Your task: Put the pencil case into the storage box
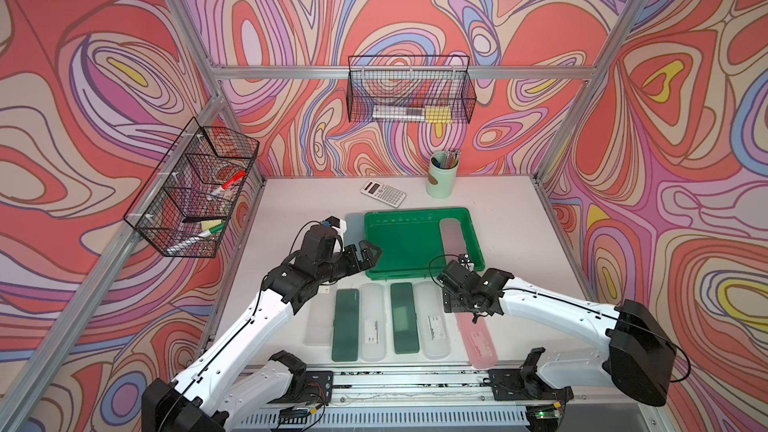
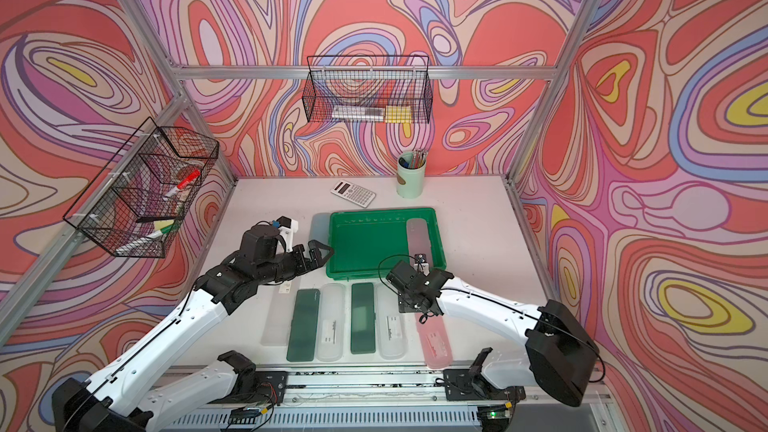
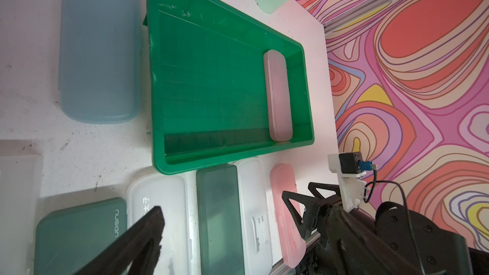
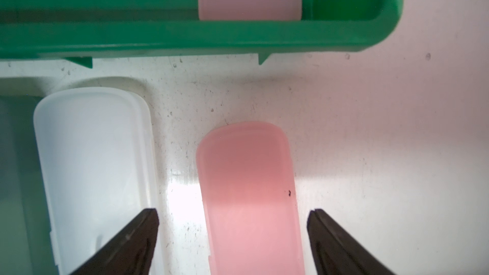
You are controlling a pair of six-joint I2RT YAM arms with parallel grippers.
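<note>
A pink pencil case (image 4: 249, 193) lies on the table in front of the green storage box (image 4: 152, 38). In the right wrist view my right gripper is over this case, its fingers spread to either side with gaps of bare table and nothing gripped. Inside the box, along its right wall, rests a mauve pencil case (image 3: 278, 94). My left gripper hangs open above the table near the box's front-left corner, holding nothing. The right arm covers the far end of the pink case in the top views.
Left of the pink case lie several white and green cases (image 1: 405, 317). A blue case (image 3: 100, 45) is beside the box's left wall. Behind the box are a calculator (image 1: 384, 193) and a pen cup (image 1: 441, 176). Table right of the box is clear.
</note>
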